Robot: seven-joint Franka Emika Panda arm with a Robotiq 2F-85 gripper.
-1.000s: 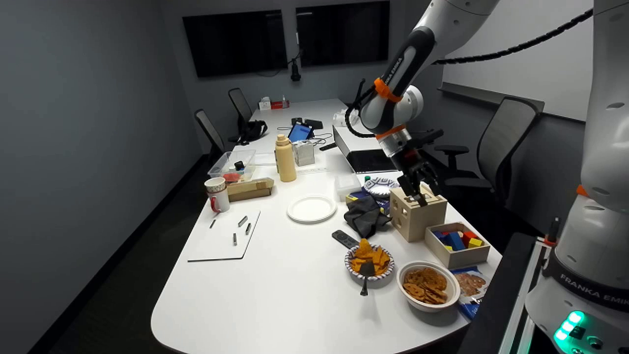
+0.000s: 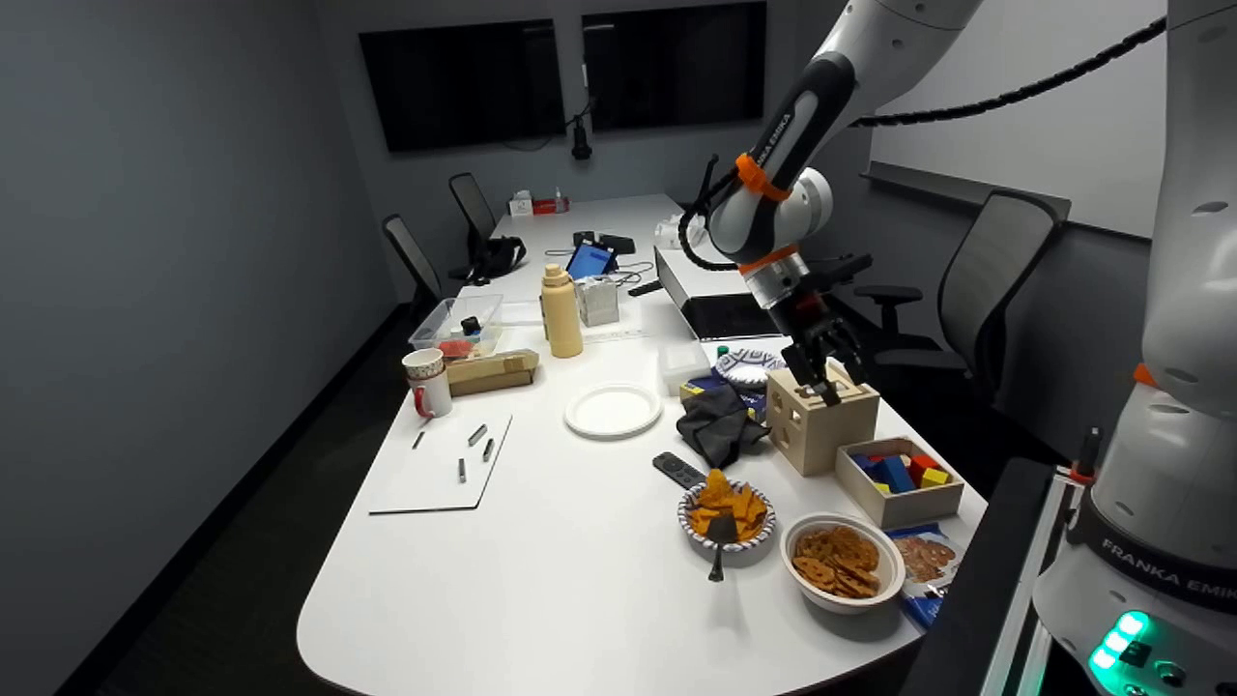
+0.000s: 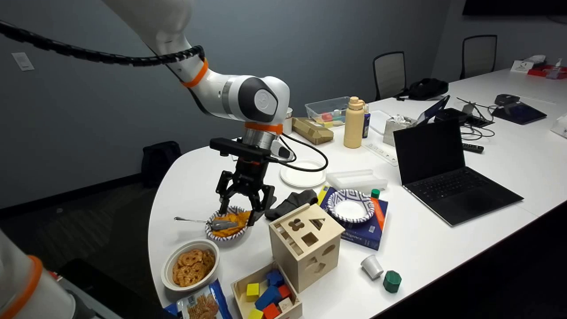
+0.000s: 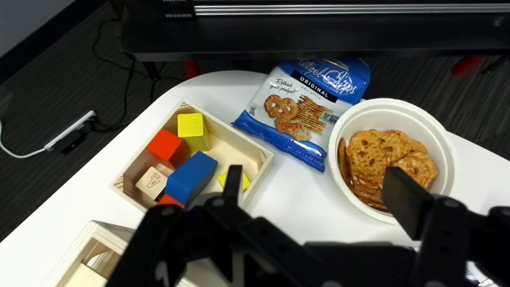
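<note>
My gripper stands open, its two dark fingers wide apart with nothing between them. In the second exterior view the gripper (image 3: 237, 217) hangs above the table, its fingers pointing down. From there the wooden shape-sorter box (image 3: 307, 247) is to its right, and a patterned bowl of orange chips (image 3: 227, 223) with a spoon lies partly behind it. A white bowl of pretzel crisps (image 4: 454, 158) shows at the right of the wrist view. Left of it lies a blue pretzel bag (image 4: 306, 107), then a wooden tray (image 4: 239, 138) of red, blue, yellow and plain blocks.
A dark cloth (image 2: 721, 425), a remote (image 2: 678, 470) and a white plate (image 2: 614, 411) lie on the table. A tan bottle (image 2: 561, 313) and an open laptop (image 3: 460, 175) stand farther off. The table's front left is clear.
</note>
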